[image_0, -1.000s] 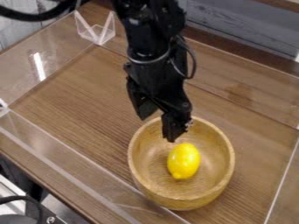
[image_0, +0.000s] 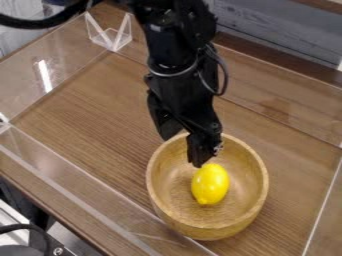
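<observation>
A black robot arm reaches down from the top centre, its gripper (image_0: 185, 142) hanging over the back part of a tan oval bowl (image_0: 175, 201). In the middle of the bowl lies a smooth yellow object (image_0: 210, 184), just below the gripper. The gripper's dark fingers point down above the bowl's interior and rim; whether they are open or shut is hard to tell, and nothing is seen held.
The wooden tabletop (image_0: 80, 130) is clear to the left and right of the bowl. A white wire-like stand (image_0: 110, 30) is at the back left. Clear edging runs along the left, and a black cable lies at the bottom left.
</observation>
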